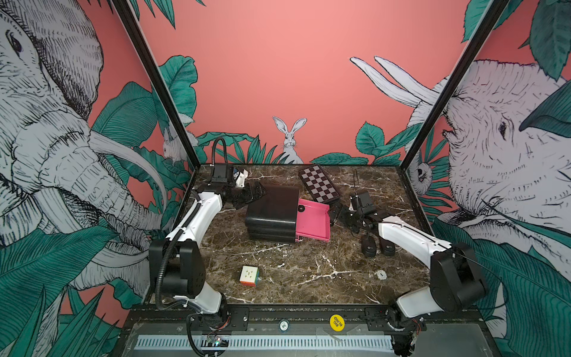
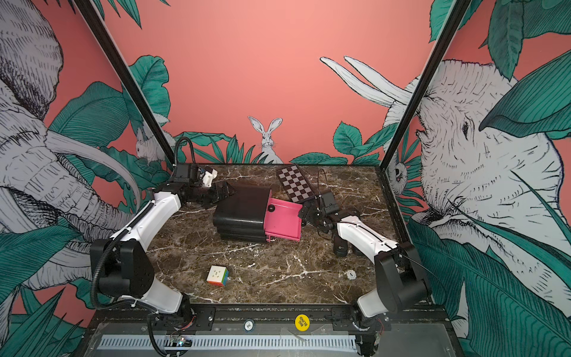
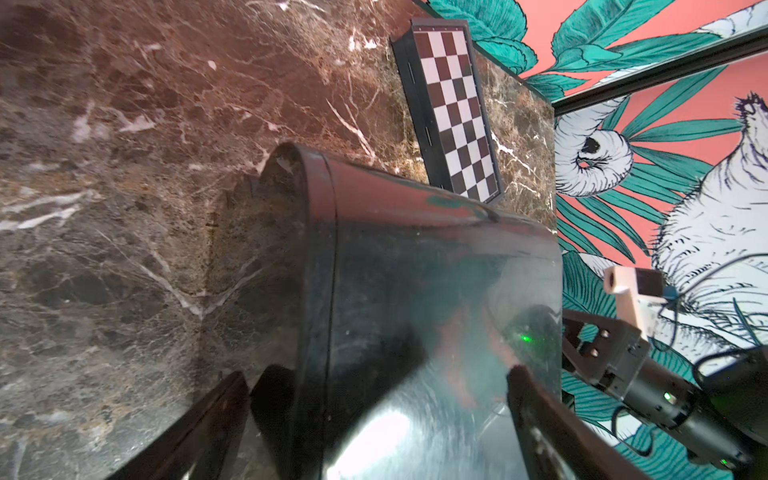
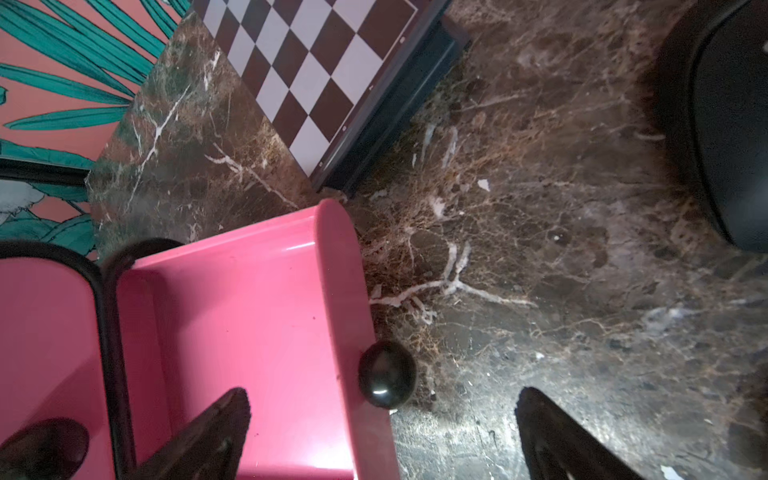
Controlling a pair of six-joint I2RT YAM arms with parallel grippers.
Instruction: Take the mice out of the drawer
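The pink drawer [image 1: 313, 223] is pulled out of the black cabinet [image 1: 272, 214], and no mouse shows inside it. Two black mice, the left mouse [image 1: 368, 245] and the right mouse [image 1: 387, 247], lie on the table right of the drawer, partly beside the right arm. In the right wrist view, my right gripper stands open, with the drawer's front and its black knob [image 4: 387, 373] between its fingers, apart from both. My left gripper is open at the cabinet's closed end; whether its fingers touch the cabinet I cannot tell.
Behind the drawer lies a checkered board [image 1: 319, 184]. A colourful cube [image 1: 249, 275] sits at the front left, and a small pale object [image 1: 381, 274] at the front right. Between those two, the front of the table is clear.
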